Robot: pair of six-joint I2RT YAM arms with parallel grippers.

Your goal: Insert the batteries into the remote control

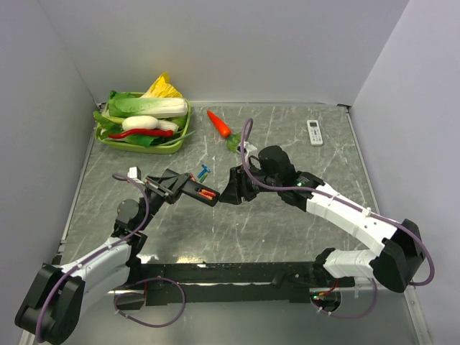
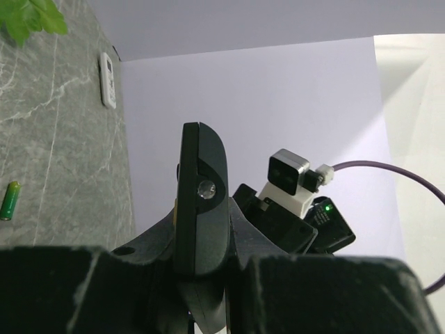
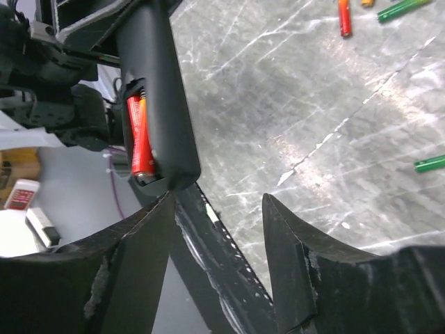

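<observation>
My left gripper [image 1: 175, 185] is shut on the black remote [image 1: 201, 192], which is raised over the table with its battery bay upward. In the right wrist view, red-orange batteries [image 3: 141, 142] lie in the bay of the remote [image 3: 167, 118]. My right gripper [image 1: 228, 192] is just right of the remote; its fingers [image 3: 128, 278] stand apart below the remote's end with nothing seen between them. Loose batteries lie on the table: green [image 3: 429, 163], another green [image 3: 400, 10] and red [image 3: 344, 17].
A green basket of vegetables [image 1: 147, 147] stands back left, a carrot [image 1: 219, 123] and greens at the back centre, a white handset [image 1: 315, 132] back right. Walls enclose the table [image 1: 273, 237]; its front middle is clear.
</observation>
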